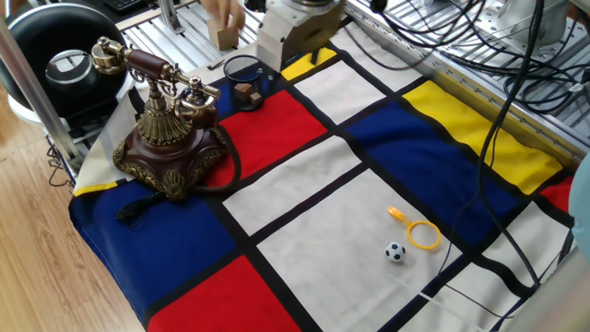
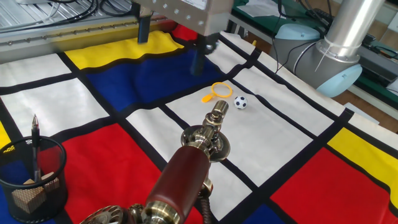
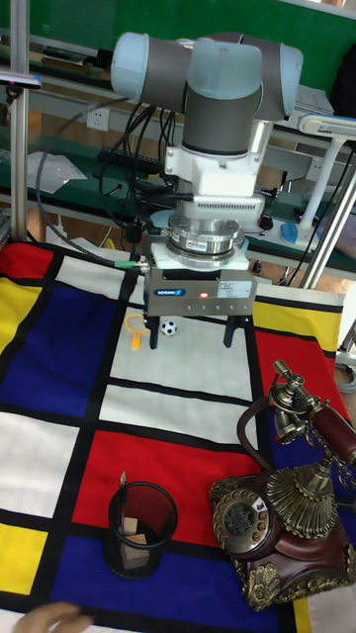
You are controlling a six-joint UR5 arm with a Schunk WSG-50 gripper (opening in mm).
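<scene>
My gripper [image 2: 170, 59] hangs above the cloth in exterior view 2, its two fingers well apart and nothing between them. The same spread shows on my gripper [image 3: 192, 344] in exterior view 3. In exterior view 1 only its blurred body shows at the top edge. A small football [image 1: 395, 252] lies on the large white square, close to a yellow ring with a handle [image 1: 423, 235]. Wooden blocks [image 1: 247, 93] sit in a black mesh cup [image 2: 32, 198], with a pen [image 2: 35, 146] standing in it.
An ornate dark red telephone [image 1: 173, 148] stands at the left of exterior view 1. A person's hand [image 1: 221, 11] is near the cup, at a wooden block [image 1: 223, 37]. Black cables [image 1: 516, 101] hang at the right. The middle of the cloth is largely bare.
</scene>
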